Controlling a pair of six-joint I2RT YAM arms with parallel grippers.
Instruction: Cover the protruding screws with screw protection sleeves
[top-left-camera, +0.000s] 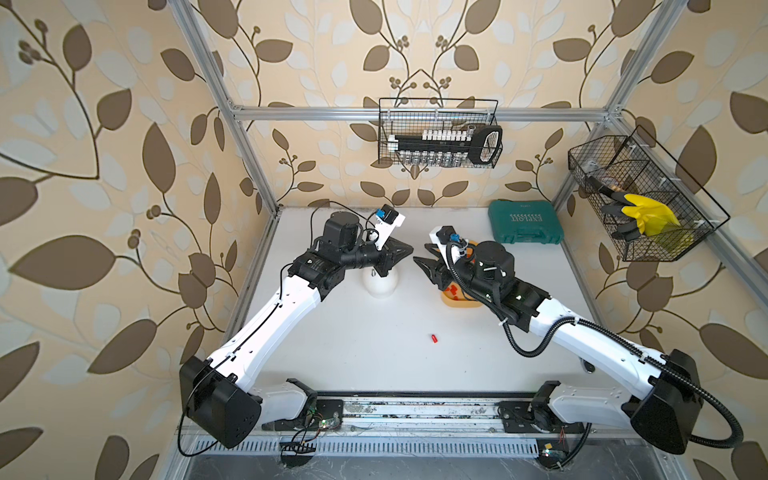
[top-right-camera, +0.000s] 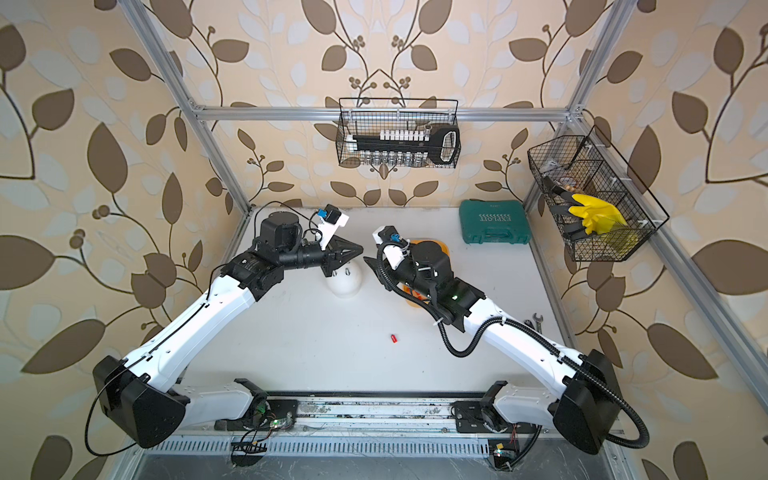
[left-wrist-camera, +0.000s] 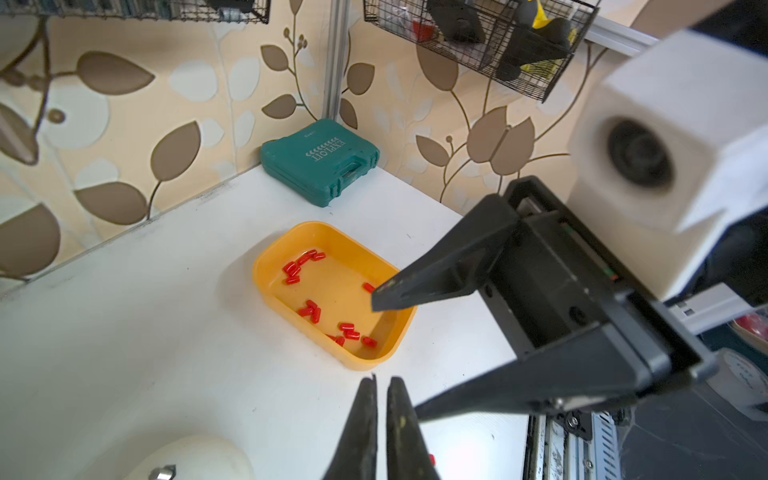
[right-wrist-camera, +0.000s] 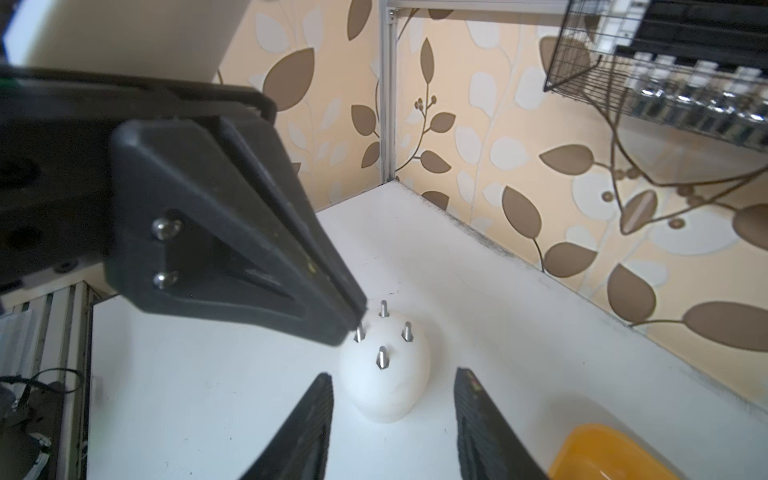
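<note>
A white dome (right-wrist-camera: 384, 392) carries several bare metal screws (right-wrist-camera: 383, 357) standing up from its top in the right wrist view. Loose red sleeves (left-wrist-camera: 310, 310) lie inside the orange tray (left-wrist-camera: 276, 294). One more red sleeve (top-left-camera: 434, 338) rests by itself on the bare table in front of both arms. Above the dome, my left gripper is shut, and nothing shows between its fingertips. Facing it across a small gap is my right gripper, its fingers spread wide and empty.
A green case (top-left-camera: 525, 221) sits at the back right. A wire basket hangs on the back wall, and another basket (top-left-camera: 680, 240) with yellow-black gloves is on the right. The table's front half (top-left-camera: 360, 352) is clear apart from the loose sleeve and a wrench and another tool near its right edge.
</note>
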